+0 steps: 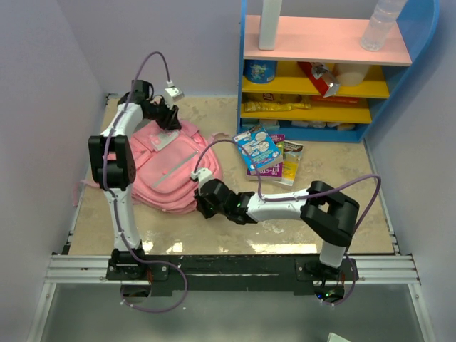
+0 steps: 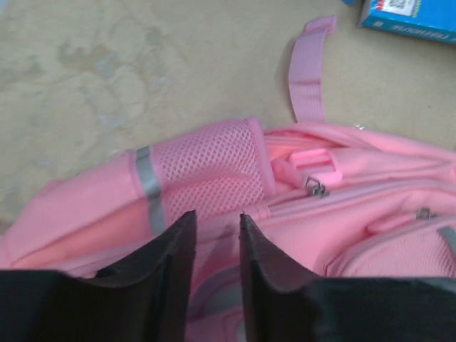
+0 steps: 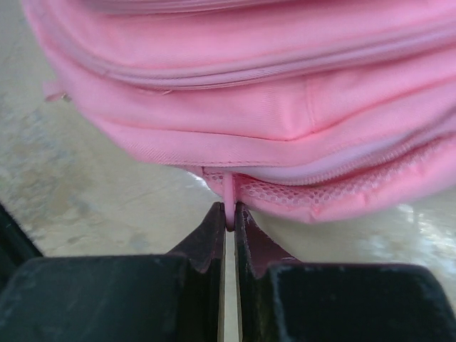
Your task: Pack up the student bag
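Observation:
The pink student bag lies flat on the floor at the left of the top view, partly covered by my left arm. Over its back part, my left gripper stands open; in the left wrist view its dark fingers are apart above the pink fabric, with no object between them. At the bag's front right edge, my right gripper is shut. The right wrist view shows a thin pink tab of the bag pinched between its tips.
A blue box, a purple pack and a yellow pack lie right of the bag. A blue shelf with several goods stands at the back. Floor at front and right is clear.

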